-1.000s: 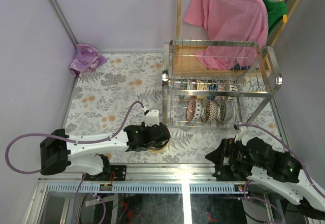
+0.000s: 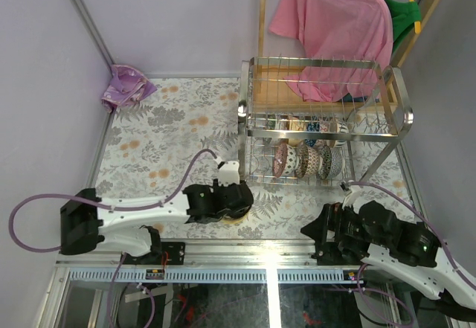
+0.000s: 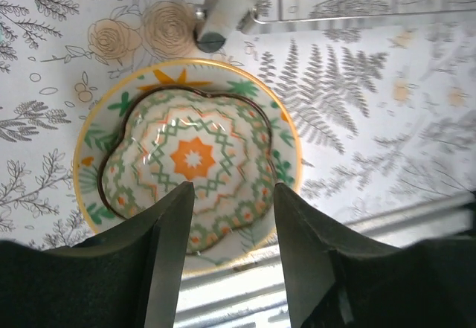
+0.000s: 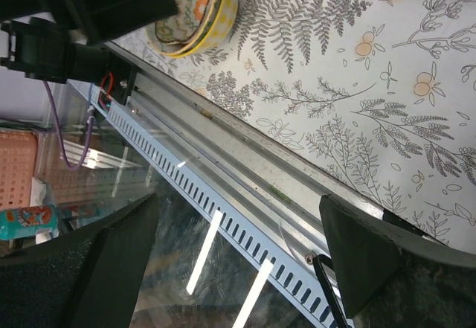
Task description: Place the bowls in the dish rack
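In the left wrist view a yellow-rimmed bowl point(image 3: 186, 157) with an orange flower centre lies on the patterned mat. My left gripper is over its near side, fingers part open and apart, with the bowl visible between them. The top view has that bowl mostly hidden under the left wrist. Several patterned bowls point(image 2: 285, 161) stand on edge in the steel dish rack point(image 2: 251, 134). My right gripper point(image 2: 322, 231) is open at the front right, nothing between its fingers; the right wrist view shows the yellow bowl point(image 4: 219, 34) at its top left.
A purple cloth point(image 2: 128, 88) lies in the back left corner. Pink point(image 2: 327, 15) and green point(image 2: 405, 15) shirts hang behind the rack. The mat left of the rack is clear. A metal rail point(image 2: 223, 246) runs along the front edge.
My left arm has swung slightly inward over the bowl. The right arm and the rack's bowls have not moved.
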